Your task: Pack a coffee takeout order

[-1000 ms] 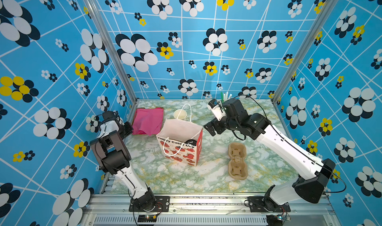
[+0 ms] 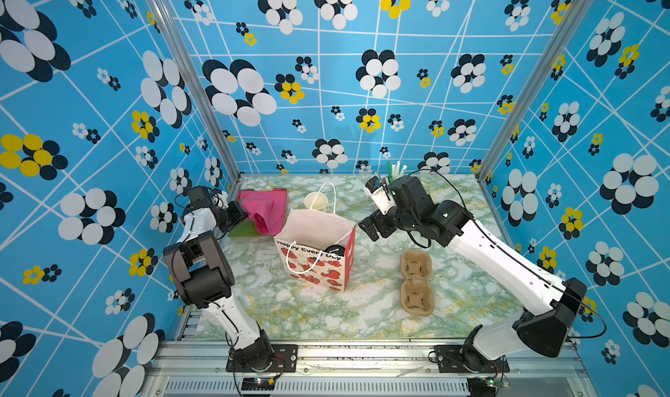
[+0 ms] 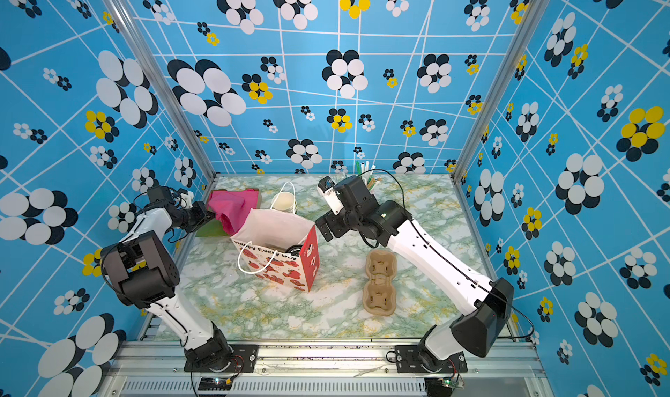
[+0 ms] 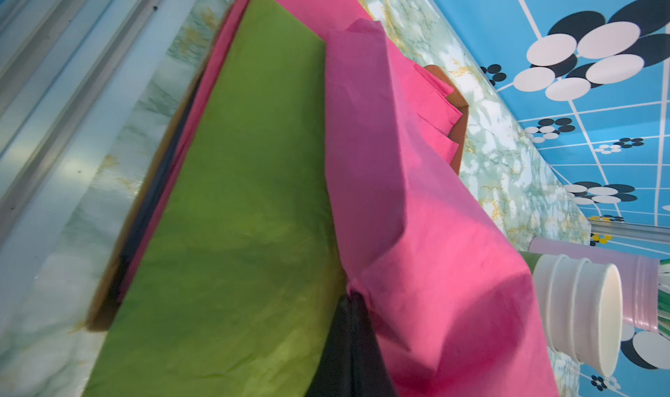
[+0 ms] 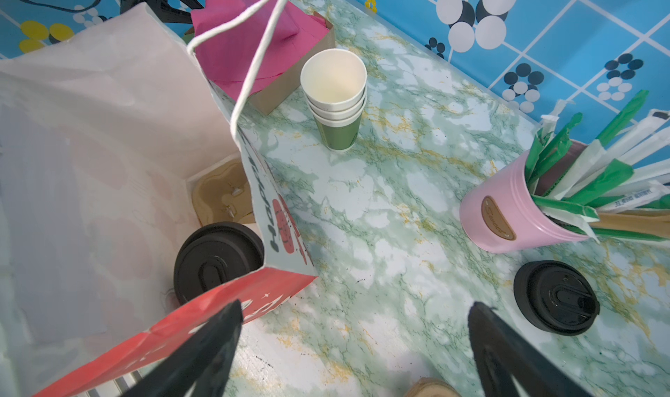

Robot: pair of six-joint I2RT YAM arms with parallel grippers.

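My left gripper is shut on a corner of a pink napkin (image 4: 453, 257); the sheet rises from its fingertips in folds. Beneath it a green napkin (image 4: 237, 187) lies exposed on the shallow box of napkins. In the middle of the table stands a paper bag (image 2: 315, 247) with strawberries, open at the top. Inside it, the right wrist view shows a black-lidded cup (image 5: 220, 257) and part of a cardboard carrier (image 5: 222, 191). My right gripper hangs open and empty, just right of the bag.
Stacked paper cups (image 5: 335, 93) stand behind the bag. A pink holder of wrapped straws (image 5: 506, 201) and a loose black lid (image 5: 556, 297) are farther right. An empty cup carrier (image 2: 417, 283) lies at the front right, with bare table around it.
The pink napkin lay flat before; its left side is now lifted and folded rightward, uncovering green. My left gripper has moved slightly right and up with it. The right arm has barely moved.
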